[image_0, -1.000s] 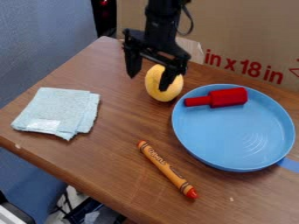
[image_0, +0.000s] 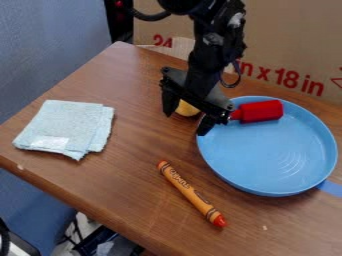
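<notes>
My black gripper (image_0: 193, 104) is low over a yellow round object (image_0: 186, 108) near the table's centre, its fingers either side of it and largely covering it; whether they grip it I cannot tell. A red cylindrical object (image_0: 258, 111) with a narrow handle lies on the blue plate (image_0: 267, 160) at the right, just beside the gripper. An orange crayon (image_0: 190, 192) with a red tip lies diagonally at the front. A folded pale blue cloth (image_0: 66, 128) lies at the left.
A cardboard box (image_0: 297, 50) stands behind the table. The wooden table (image_0: 120, 85) is clear at the back left and between the cloth and crayon. Its left edge borders a blue surface.
My gripper has come down and slightly right onto the yellow object, which is now mostly hidden. The other objects have stayed in place.
</notes>
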